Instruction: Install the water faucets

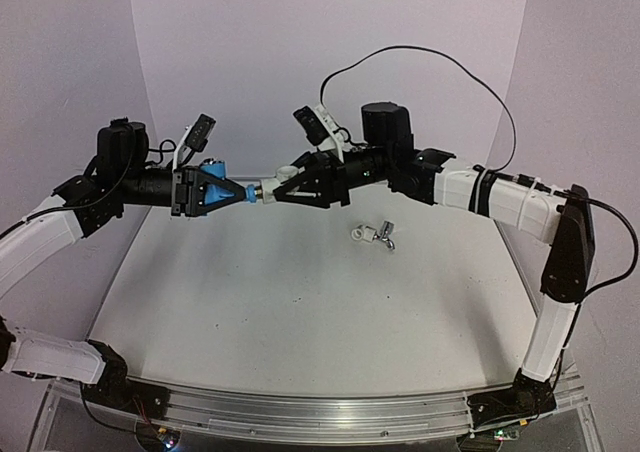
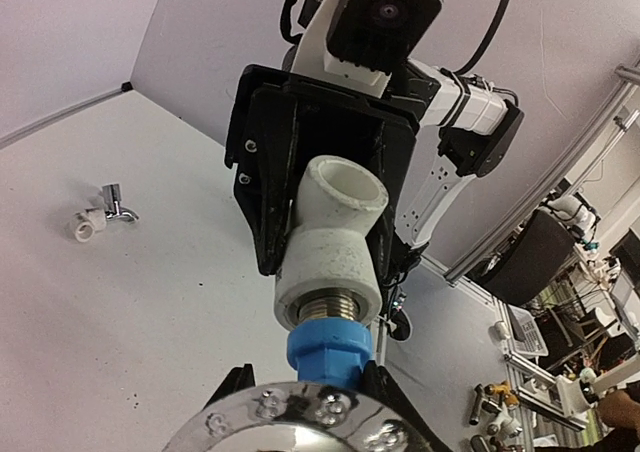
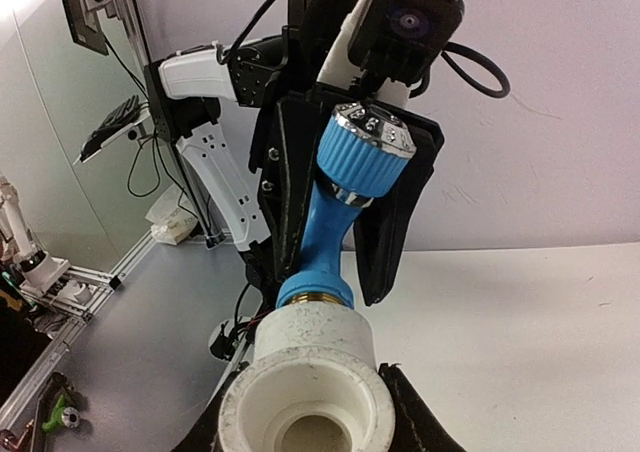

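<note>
A blue faucet with a chrome-topped handle (image 3: 362,157) is clasped by my left gripper (image 1: 236,194). Opposite it, my right gripper (image 1: 290,186) is shut on a white pipe fitting (image 2: 325,257) with a side opening. The two parts meet end to end in the air above the table. A band of metal thread (image 2: 328,306) shows between the faucet's blue collar (image 2: 330,347) and the fitting. How deep the thread sits inside cannot be told.
On the table (image 1: 300,312), right of centre toward the back, lies a chrome faucet (image 1: 387,236) against another white fitting (image 1: 363,233). The table's front and middle are clear.
</note>
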